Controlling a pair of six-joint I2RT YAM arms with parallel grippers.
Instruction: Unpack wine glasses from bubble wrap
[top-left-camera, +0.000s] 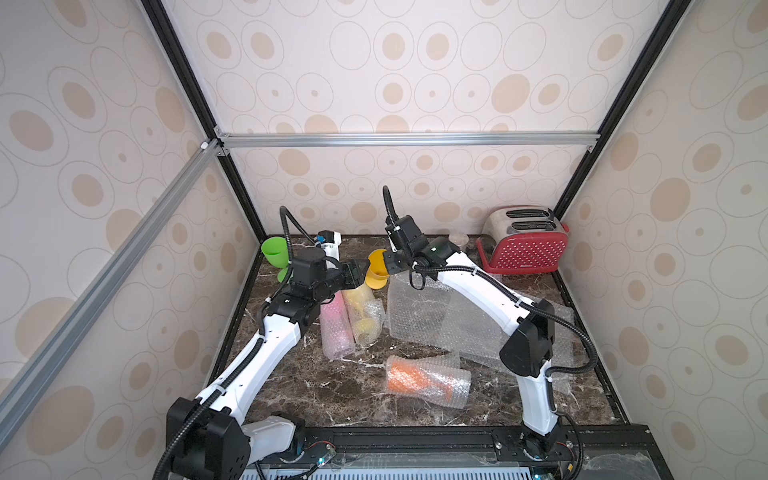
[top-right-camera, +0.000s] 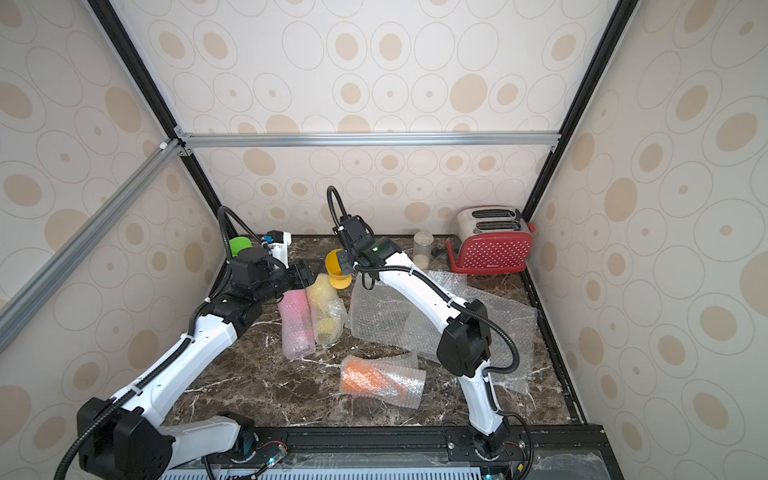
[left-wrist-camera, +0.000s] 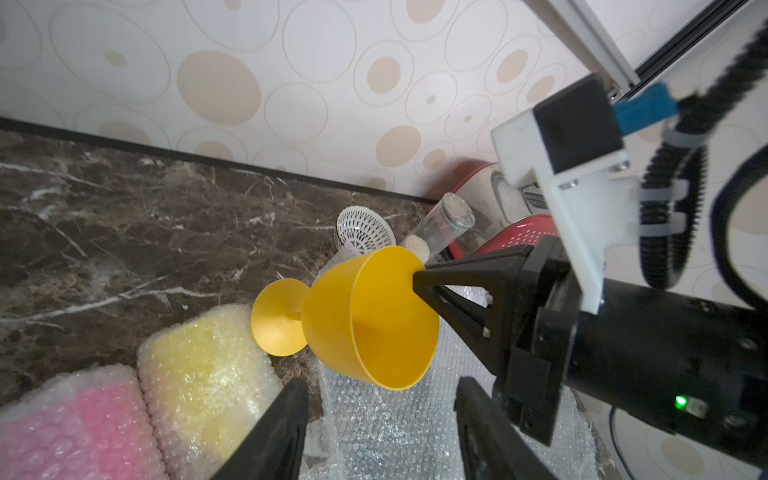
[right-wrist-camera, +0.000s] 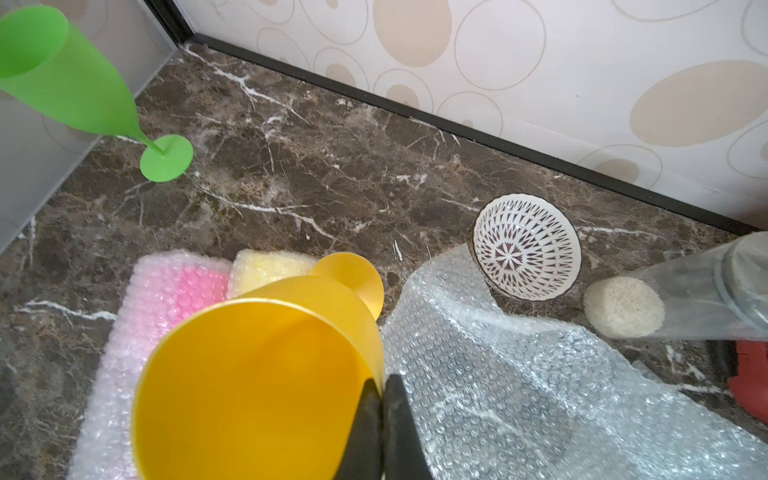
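A yellow wine glass (left-wrist-camera: 336, 320) is held tilted by my right gripper, whose fingers are shut on its rim. My left gripper faces that glass with fingers parted and nothing between them. A green glass (right-wrist-camera: 88, 88) stands at the back left. Pink (top-left-camera: 337, 328) and yellow (top-right-camera: 324, 320) wrapped bundles lie side by side below the left gripper. An orange glass in bubble wrap (top-left-camera: 416, 380) lies at the front middle.
Loose bubble wrap (top-left-camera: 424, 312) covers the middle and right. A red toaster (top-left-camera: 520, 256), a clear jar (right-wrist-camera: 696, 288) and a white strainer (right-wrist-camera: 526, 240) are at the back right. The front left is bare.
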